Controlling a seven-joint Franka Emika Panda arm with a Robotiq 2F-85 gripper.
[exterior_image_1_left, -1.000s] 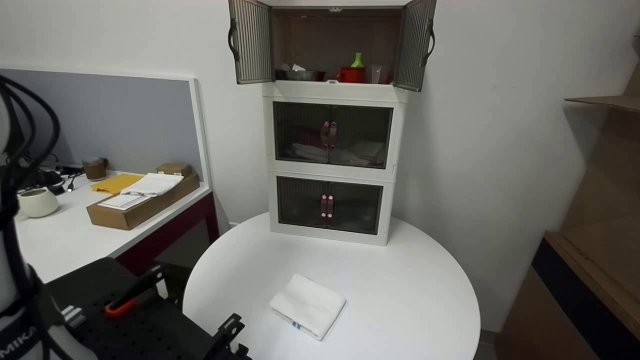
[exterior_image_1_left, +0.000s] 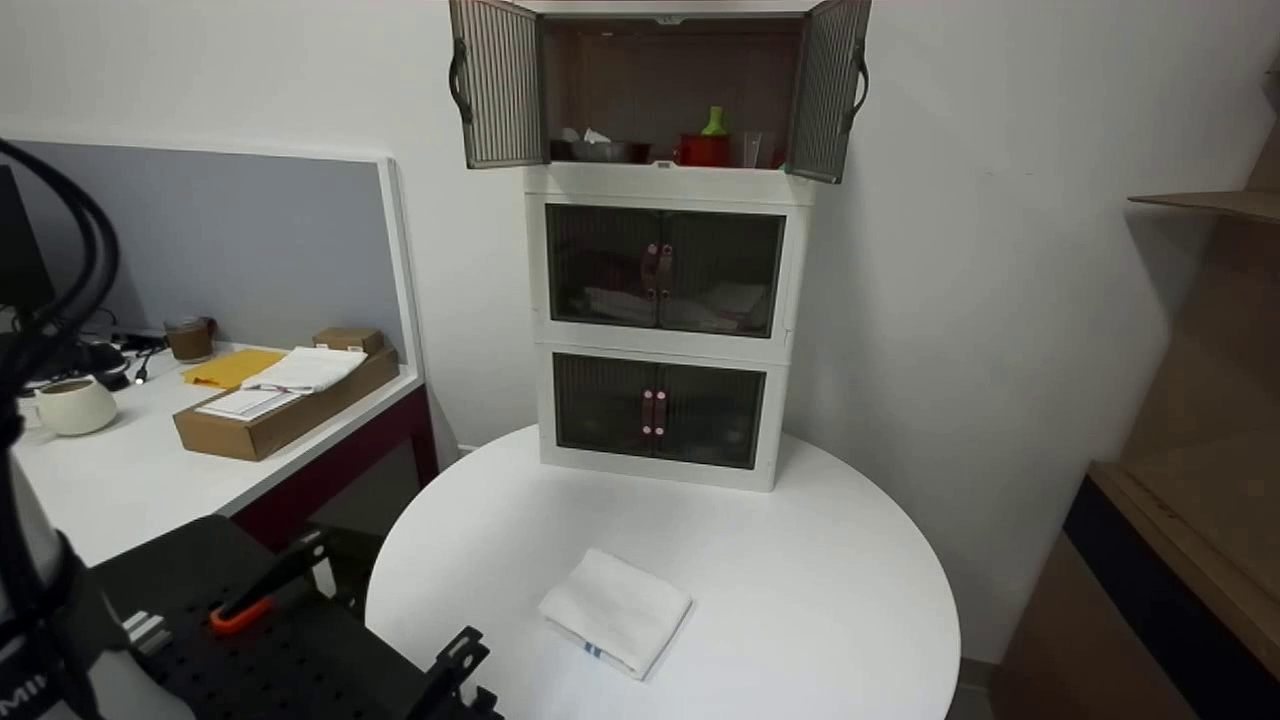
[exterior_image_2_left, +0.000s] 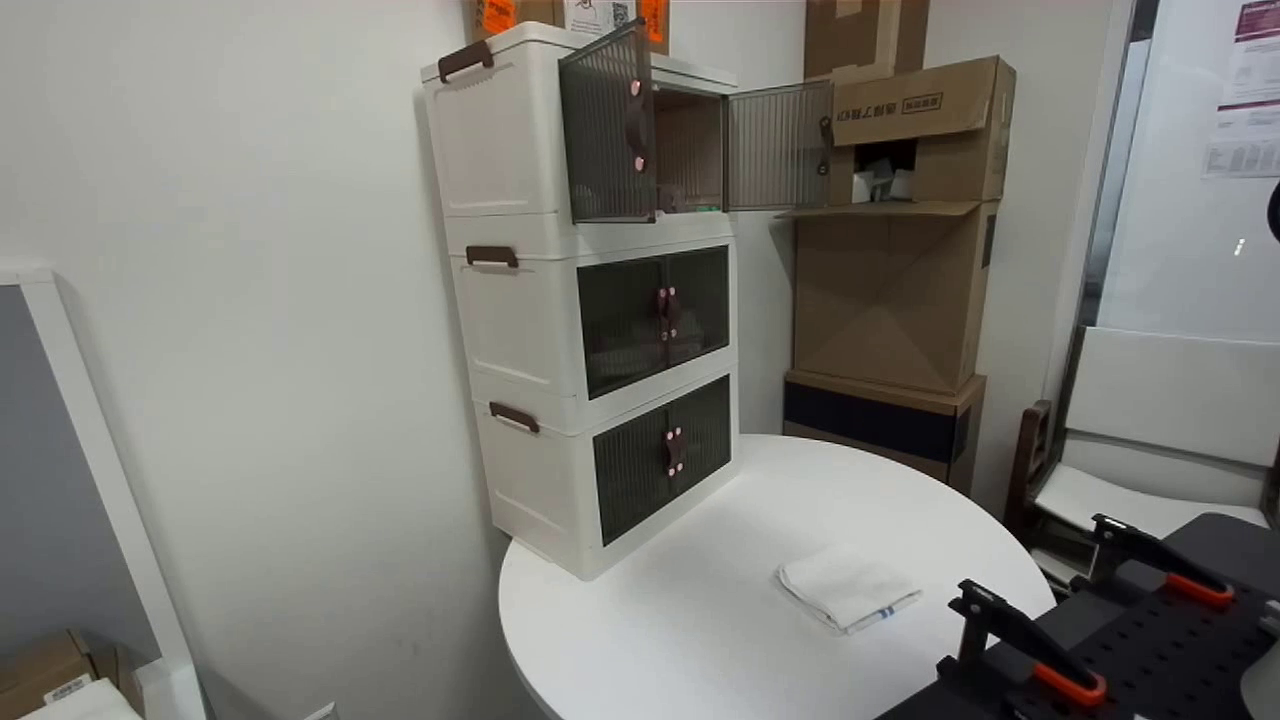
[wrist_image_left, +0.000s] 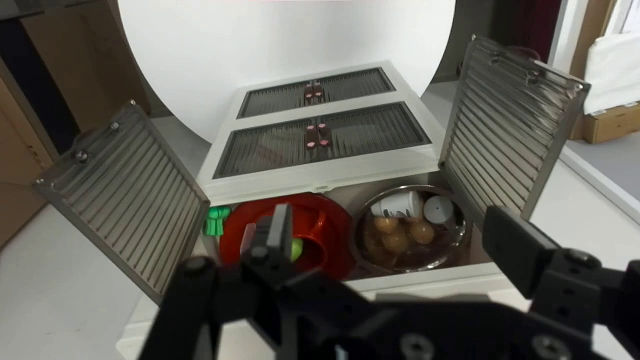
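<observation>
A white stacked cabinet (exterior_image_1_left: 668, 180) stands on a round table, its top compartment open. In the wrist view, which looks upside down, my gripper is open in front of that compartment, with no object held between its fingers. A red plate (wrist_image_left: 336, 225) bears a red mug (wrist_image_left: 321, 231) with something green inside, partly hidden by one finger. Beside it a metal bowl (wrist_image_left: 354, 243) holds several brown egg-like things (wrist_image_left: 394, 239) and white cups (wrist_image_left: 400, 205). A folded white towel (exterior_image_1_left: 618, 610) with a blue stripe lies flat on the table.
The ribbed left door (exterior_image_1_left: 504, 84) and right door (exterior_image_1_left: 831, 90) stick out at either side of the opening. Both lower compartments are closed. Clamps (exterior_image_2_left: 1026, 642) sit on the dark mounting board. The table (exterior_image_1_left: 828, 564) is clear around the towel.
The part of my arm at the left edge of exterior view 1 has shifted slightly. The top left door's free edge stands slightly farther outward. The towel has stayed put.
</observation>
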